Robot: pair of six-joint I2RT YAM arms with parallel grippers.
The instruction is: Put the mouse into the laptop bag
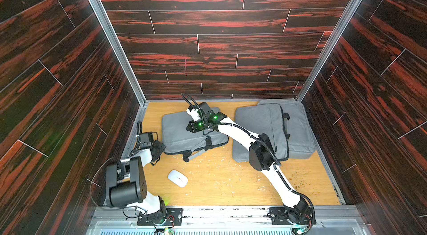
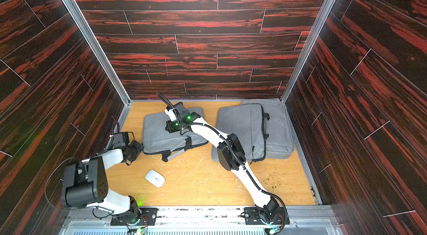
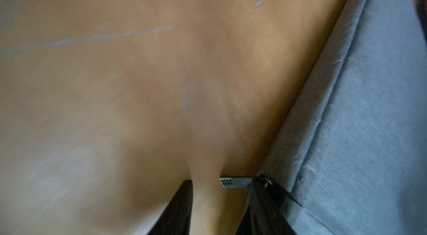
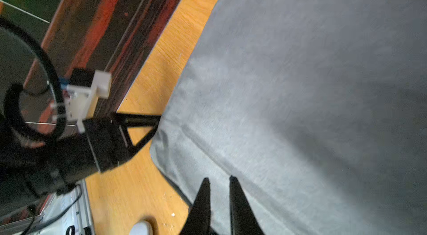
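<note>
The white mouse (image 1: 177,178) lies on the wooden table in front of a grey laptop bag (image 1: 180,132) with black straps. My left gripper (image 1: 158,150) is low at that bag's left edge; in the left wrist view its fingers stand apart beside the grey fabric, blurred, with no clear hold on it. My right gripper hangs over the middle of the same bag, its fingers apart with nothing between them.
More grey bags (image 1: 253,141) lie stacked on the right half of the table (image 1: 231,181), whose front middle is clear. Walls close in the left, back and right sides.
</note>
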